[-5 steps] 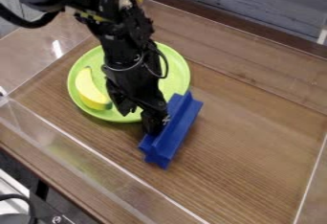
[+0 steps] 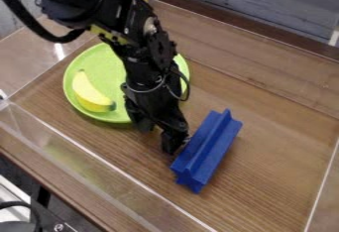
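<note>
My black gripper (image 2: 157,127) is low over the table, open, in the lower middle of the camera view, at the left side of a blue elongated block (image 2: 208,152) lying diagonally on the wood. Its right finger is close to the block's upper left; whether they touch I cannot tell. Behind the arm a green plate (image 2: 103,65) holds a yellow banana (image 2: 90,91) at its left side. The arm hides part of the plate.
The wooden table (image 2: 272,107) is clear to the right. A wall (image 2: 272,13) runs along the back, and a small yellow object is partly visible behind the arm at the top.
The blue block has moved right and down from where it lay a second ago. My gripper shifted slightly right over the last second.
</note>
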